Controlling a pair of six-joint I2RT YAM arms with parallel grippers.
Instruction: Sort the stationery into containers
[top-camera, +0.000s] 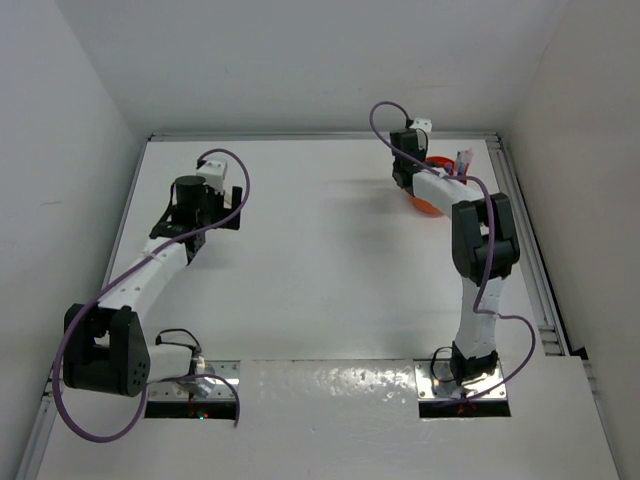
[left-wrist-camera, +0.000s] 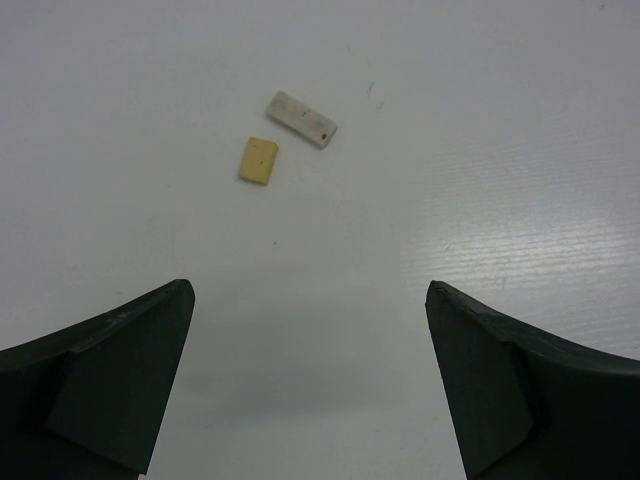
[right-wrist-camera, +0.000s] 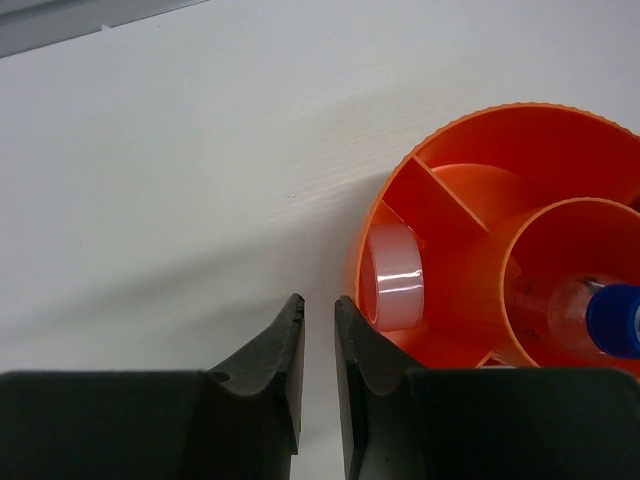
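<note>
An orange round organizer (top-camera: 428, 207) with compartments sits at the back right. In the right wrist view it (right-wrist-camera: 540, 140) holds a clear tape roll (right-wrist-camera: 398, 275) in a side compartment and a blue-capped item (right-wrist-camera: 610, 320) in the inner cup. My right gripper is just beside the organizer's rim, its fingers slightly apart with nothing visible between them. My left gripper (top-camera: 230, 208) stands open over the left of the table; below it in the left wrist view lie a small grey block (left-wrist-camera: 300, 120) and a yellow block (left-wrist-camera: 258, 160).
The middle and front of the white table (top-camera: 310, 270) are clear. Metal rails (top-camera: 530, 240) run along the edges, with walls beyond.
</note>
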